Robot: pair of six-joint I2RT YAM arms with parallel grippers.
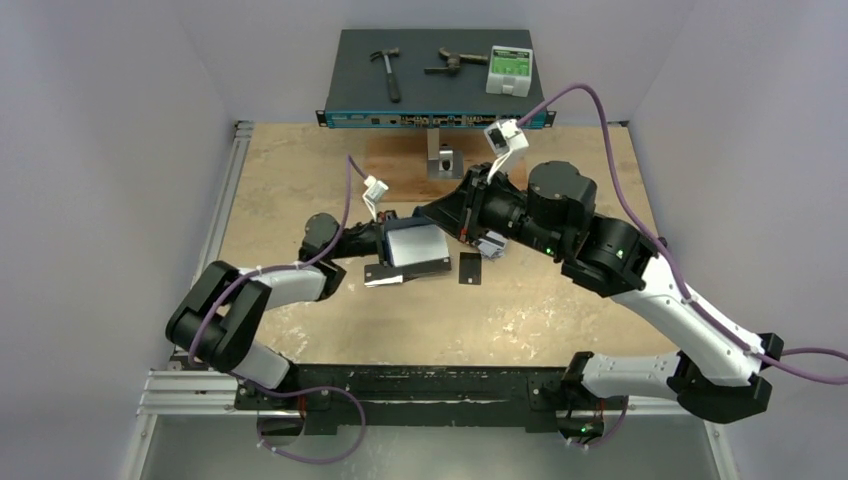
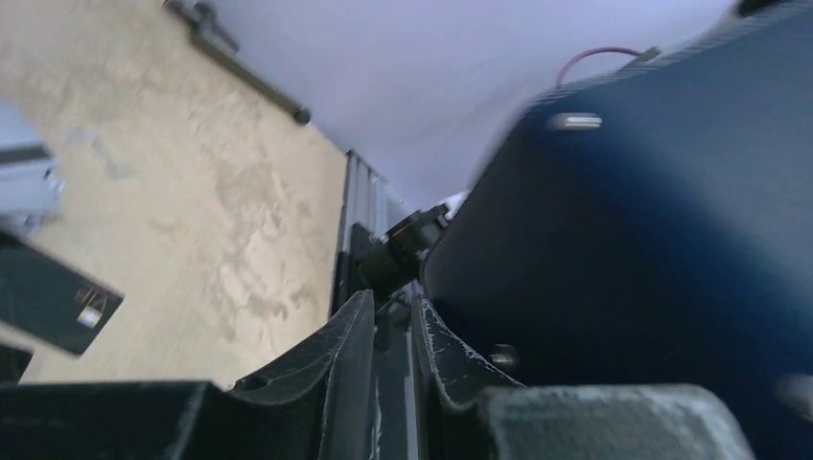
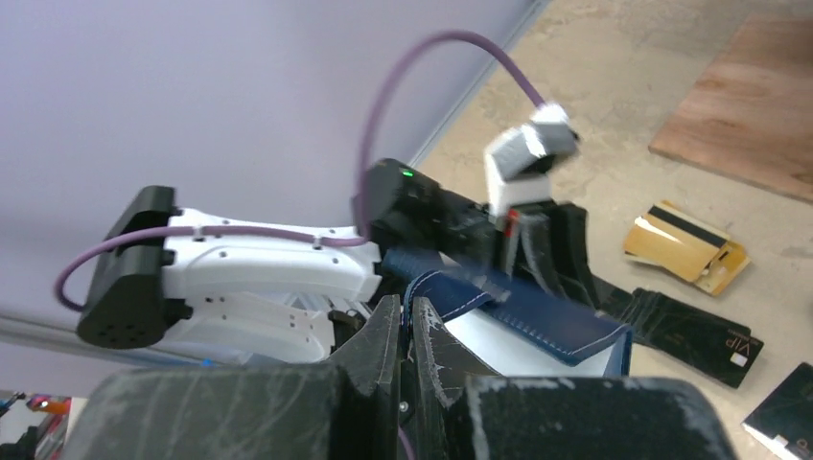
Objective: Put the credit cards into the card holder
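Note:
The dark blue card holder (image 1: 418, 244) hangs above the table with its white inside showing in the top view. Its upper edge is pinched by my right gripper, whose fingers are shut on the thin blue cover. At the holder's left side is my left gripper, parted by a narrow gap with nothing visible between its fingers; the holder fills the right of that wrist view, blurred. Black cards (image 3: 692, 335) lie below the holder, partly covered. A single black card (image 1: 470, 268) lies apart, near silver cards (image 1: 491, 246). Gold cards (image 3: 679, 241) show in the right wrist view.
A wooden board (image 1: 395, 180) with a metal stand (image 1: 446, 168) is at the back. Behind it, a dark rack unit (image 1: 425, 75) carries a hammer, another tool and a white-green box (image 1: 510, 70). The front of the table (image 1: 430, 335) is clear.

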